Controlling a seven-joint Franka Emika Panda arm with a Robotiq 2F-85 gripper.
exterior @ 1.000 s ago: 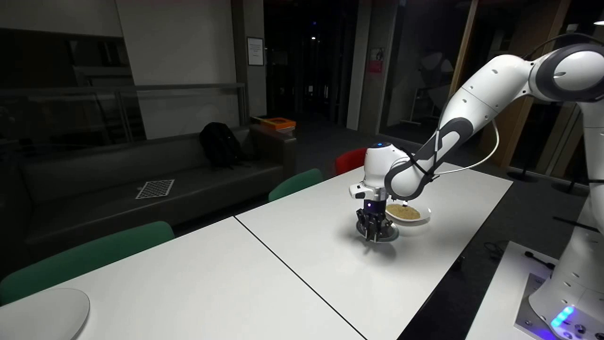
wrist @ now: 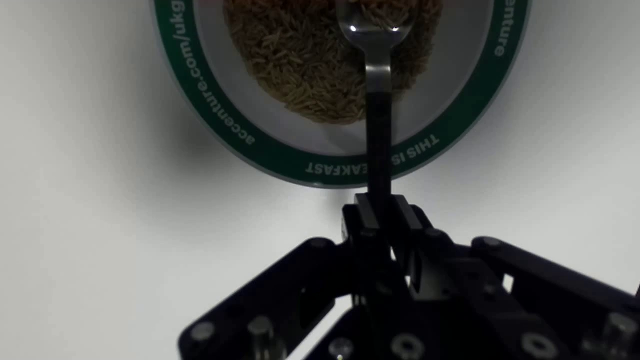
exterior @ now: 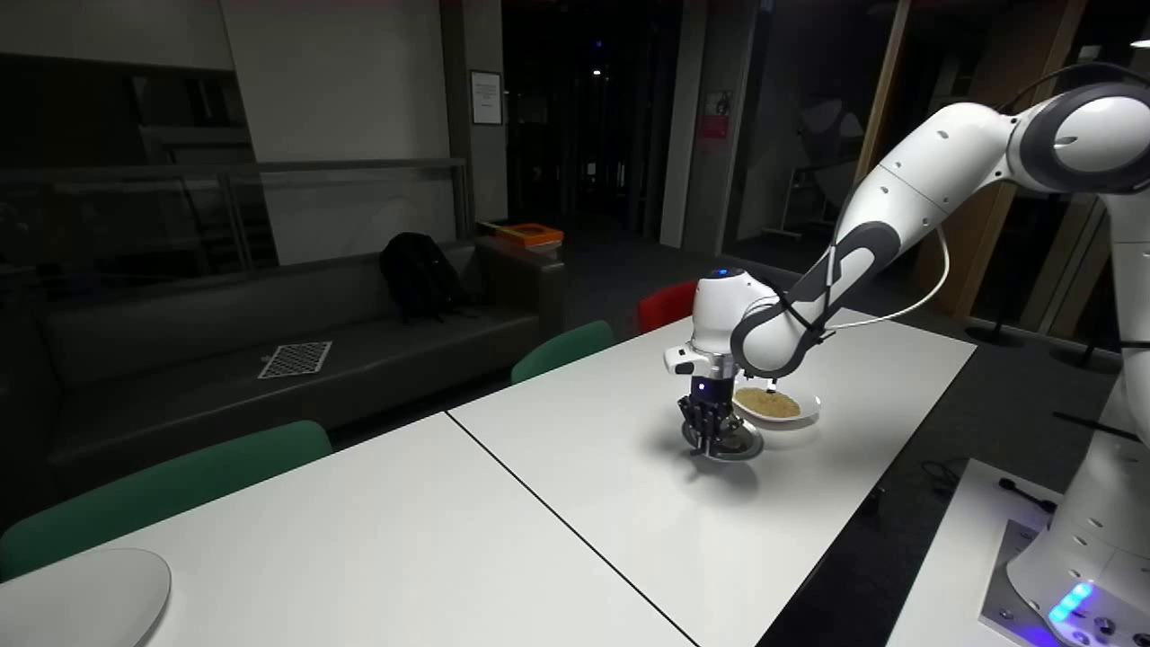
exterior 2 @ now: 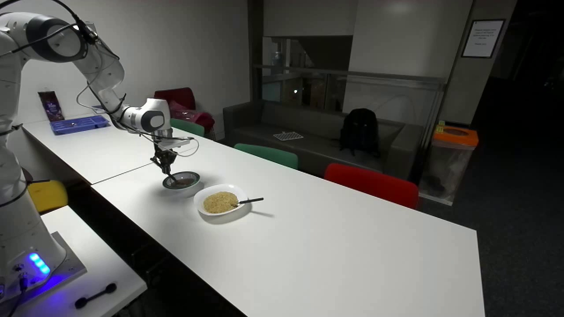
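Note:
In the wrist view my gripper is shut on the black handle of a spoon (wrist: 378, 126). The spoon's metal head lies in brown rice, with some grains on it. That rice (wrist: 300, 66) fills the middle of a white bowl (wrist: 222, 78) with a green lettered rim, partly cut off at the top of the view. Exterior view 2 has the gripper (exterior 2: 168, 170) just above the bowl's edge (exterior 2: 189, 190). Beside it stands a white dish (exterior 2: 242, 191) of pale grain (exterior 2: 217, 202), with a second dark-handled utensil (exterior 2: 250, 200) resting over its rim.
The white table (exterior 2: 343, 237) is clear to the right of the dish in exterior view 2. A blue tray (exterior 2: 79, 126) and a dark packet (exterior 2: 50, 105) are at its far end. A grey round object (exterior: 92, 598) sits at the near left in exterior view 1.
The bowl has stayed in about the same place in exterior view 1. My gripper has moved or turned only a little and remains by the bowl. The dish has not moved.

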